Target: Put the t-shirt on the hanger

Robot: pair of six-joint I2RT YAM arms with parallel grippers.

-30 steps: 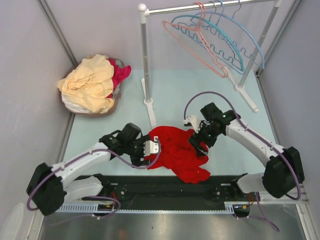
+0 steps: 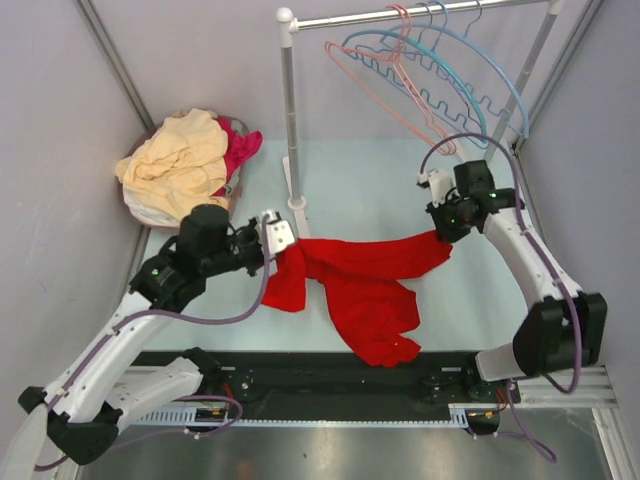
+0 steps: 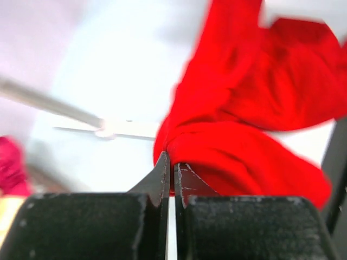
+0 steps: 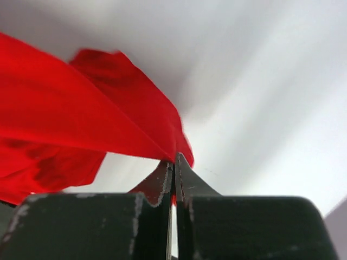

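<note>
The red t-shirt [image 2: 370, 310] is lifted by two ends, its lower part spread on the pale table. My left gripper is shut on its left end, the cloth bunched at the fingertips in the left wrist view. My right gripper is shut on the other end, which stretches up and rightward in the top view, forming a band between the two grippers.
A clothes rack [image 2: 291, 120] stands at the back with pink and blue hangers [image 2: 465, 75] on its rail. A basket of clothes [image 2: 175, 165] sits at back left. The pale table [image 2: 250, 330] is otherwise clear.
Both grippers have risen and moved apart, the left up and leftward, the right up and rightward, stretching the shirt's upper edge between them.
</note>
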